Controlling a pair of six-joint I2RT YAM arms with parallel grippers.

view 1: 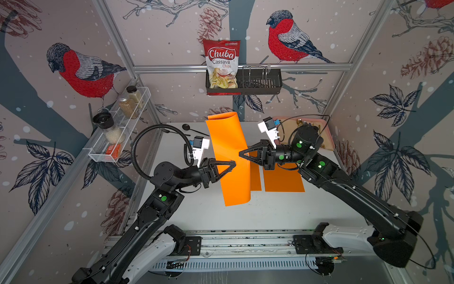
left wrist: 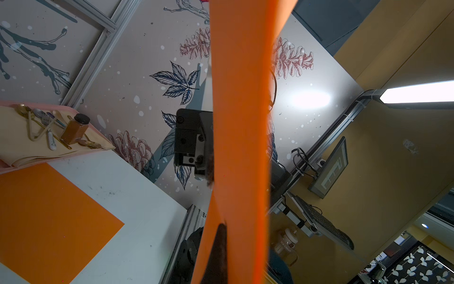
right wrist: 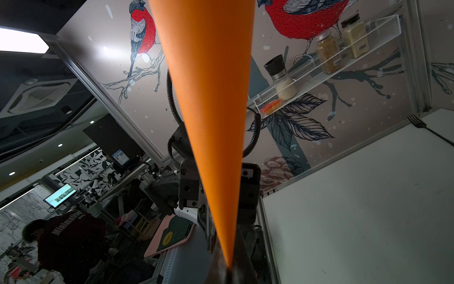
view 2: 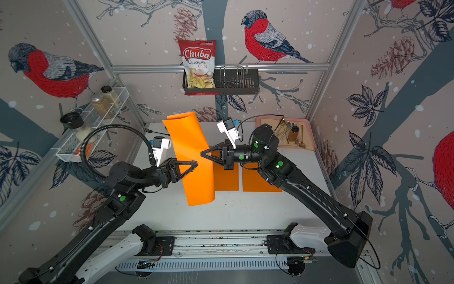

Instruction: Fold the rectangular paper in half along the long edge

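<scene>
An orange paper (view 1: 232, 137) hangs upright above the table, bent into a narrow loop with two layers showing at its top. From the left, my left gripper (view 1: 234, 163) is shut on the paper; in the left wrist view the sheet (left wrist: 241, 118) runs close past a dark fingertip (left wrist: 218, 258). My right gripper (view 1: 240, 153) comes from the right with its tips together. In the right wrist view the rounded side of the paper (right wrist: 208, 94) tapers to a point between that gripper's fingertips. The two grippers' tips are a small gap apart.
More orange sheets (view 1: 283, 179) lie flat on the white table to the right. A pink tray (view 2: 309, 132) with a jar and utensils stands at the back right. Dark utensils (view 1: 189, 127) lie at the back left. The table's front is clear.
</scene>
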